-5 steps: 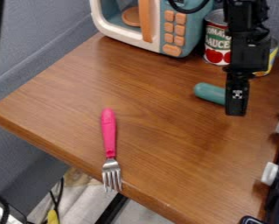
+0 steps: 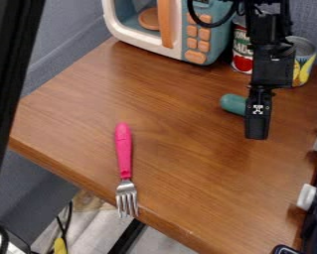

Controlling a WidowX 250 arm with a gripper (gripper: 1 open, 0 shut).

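Observation:
My black gripper [image 2: 257,124] hangs over the right part of the wooden table, pointing down just right of a green oblong object [image 2: 233,103], which it partly hides. Whether its fingers are open or shut cannot be made out. A fork with a pink handle [image 2: 123,154] lies at the table's front left, tines toward the near edge.
A toy microwave [image 2: 188,40] stands at the back, with cans [image 2: 241,56] beside it. A dark appliance with white knobs [image 2: 313,208] lines the right edge. The table's middle is clear.
My gripper has moved a little left and slightly down, toward the green object. The fork and the other things have not moved.

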